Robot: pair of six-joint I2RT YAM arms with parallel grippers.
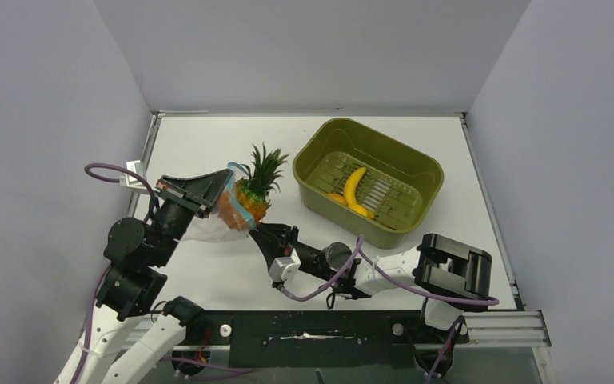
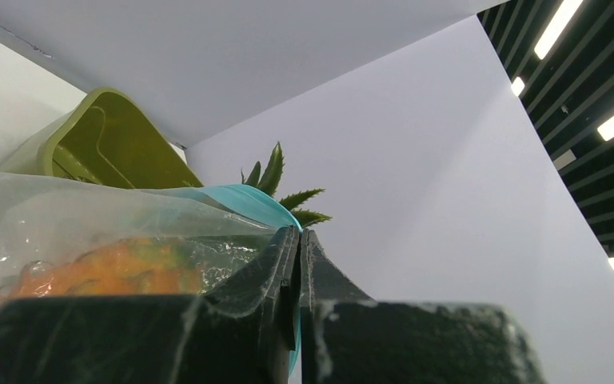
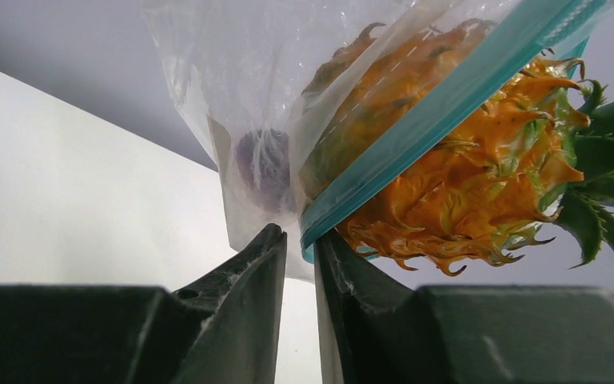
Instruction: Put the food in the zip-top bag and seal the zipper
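A clear zip top bag (image 3: 232, 48) with a blue-green zip strip (image 3: 416, 144) has its mouth spread open. A pineapple (image 3: 480, 152) lies partly inside, its leafy crown (image 1: 265, 170) sticking out beyond the mouth. Something round and purple (image 3: 263, 168) shows through the plastic in the right wrist view. My left gripper is shut on the bag's rim at the far end of the mouth. At the near end, my right gripper stands part open, with the strip's lower corner between or just in front of its fingertips.
An olive-green basket (image 1: 416, 152) stands to the right, with a yellow banana (image 1: 353, 189) and an orange item (image 1: 336, 198) inside. White table is bare at the back left and along the front, between the arms.
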